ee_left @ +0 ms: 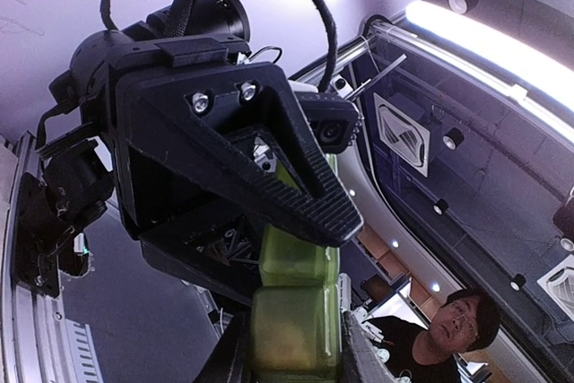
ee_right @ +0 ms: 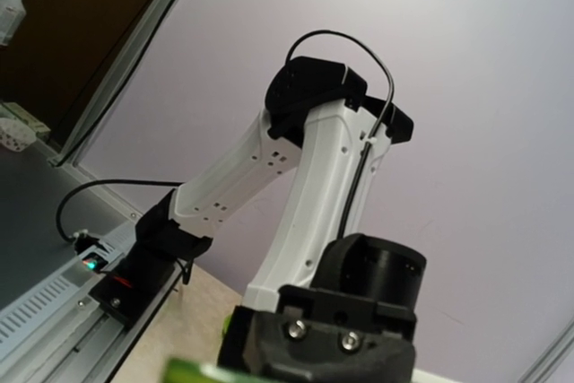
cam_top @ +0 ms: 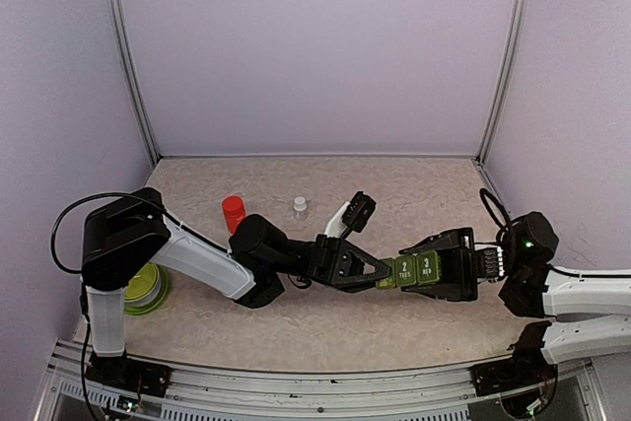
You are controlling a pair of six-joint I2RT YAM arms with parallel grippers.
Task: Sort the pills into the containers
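Observation:
A green pill organizer is held up between my two arms in the top view, its lids marked 2 and 3 facing the camera. My left gripper is shut on its left end. From the other side my right gripper is shut on the right end and hides that part. In the left wrist view the green organizer runs from the bottom edge up to the black fingers of the right gripper. Only a blurred green edge of it shows in the right wrist view. No pills can be made out.
On the table behind the arms stand a red container and a small clear bottle with a white cap. Green bowls sit at the left, partly behind my left arm. The table's front and back right are clear.

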